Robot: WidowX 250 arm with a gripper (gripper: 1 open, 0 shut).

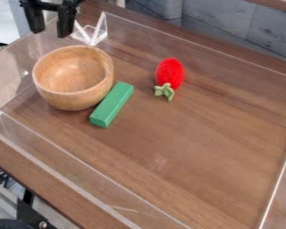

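Note:
My black gripper (pixel 50 20) hangs at the upper left edge of the view, above and behind a wooden bowl (pixel 72 77), its two dark fingers apart with nothing visible between them. The bowl looks empty. Beside it on the right lies a green block (pixel 112 105). Further back and to the right is a red strawberry-like object (pixel 170 73) with a green leafy end pointing toward the camera.
The wooden tabletop (pixel 206 152) is clear across the right and front. Clear plastic edges run along its sides, and a white wire-like fixture stands beside the gripper at the back left.

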